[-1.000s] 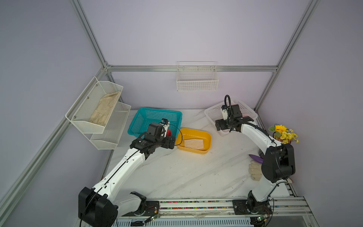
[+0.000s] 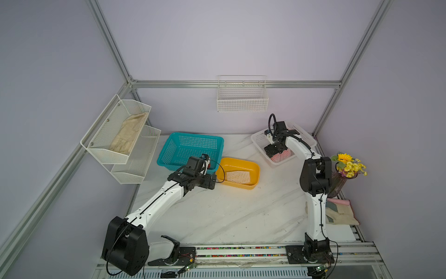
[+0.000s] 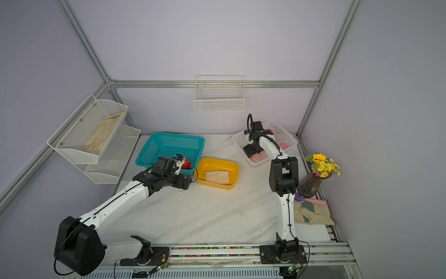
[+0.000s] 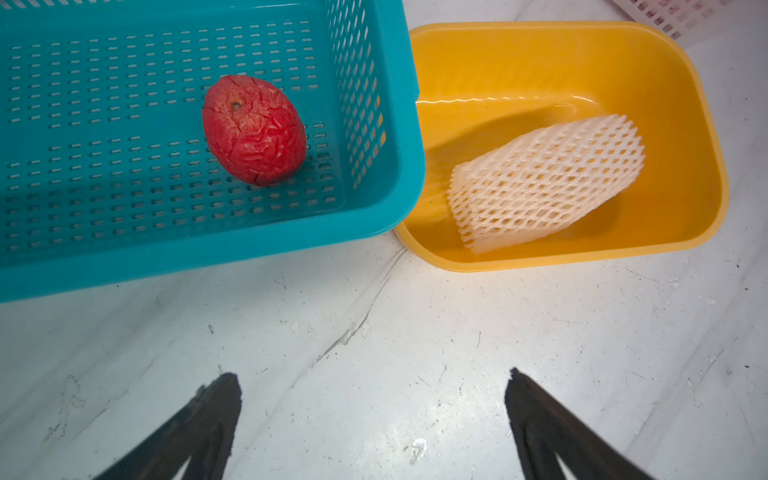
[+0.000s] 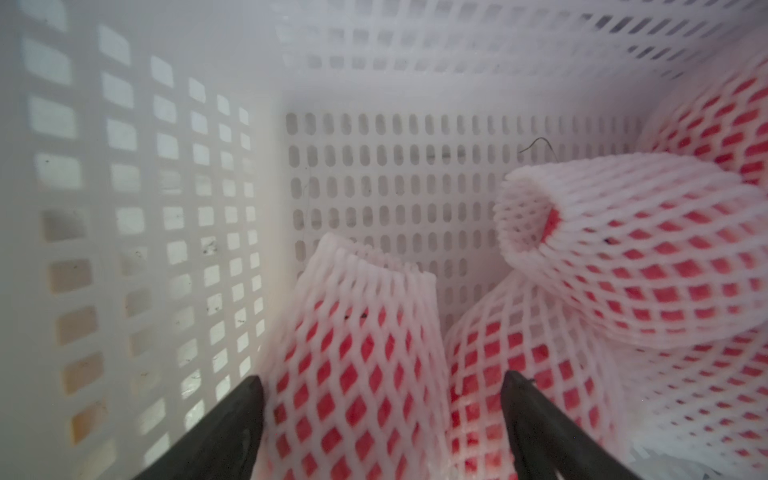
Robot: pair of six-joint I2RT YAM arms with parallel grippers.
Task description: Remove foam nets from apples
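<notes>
In the right wrist view, a netted apple [image 5: 352,384] stands at the left wall of the white basket [image 5: 152,104], with my right gripper spread around it. Its fingers are apart on both sides; whether they touch the net cannot be seen. More netted apples [image 5: 648,248] crowd the basket's right part. A bare, wrinkled red apple [image 4: 254,129] lies in the teal basket [image 4: 200,248]. One empty foam net [image 4: 552,184] rests in the yellow tray [image 4: 560,260]. My left gripper is open and empty, over the table just in front of these two.
The marble tabletop [image 2: 246,214] is bare in the front middle. A flower vase [image 2: 336,183] and a folded cloth [image 2: 343,214] sit at the right edge. A white rack [image 2: 120,134] stands on the left.
My right gripper has reached further over and down into the white basket, its arm swinging left. The left gripper has shifted slightly forward, down in the view.
</notes>
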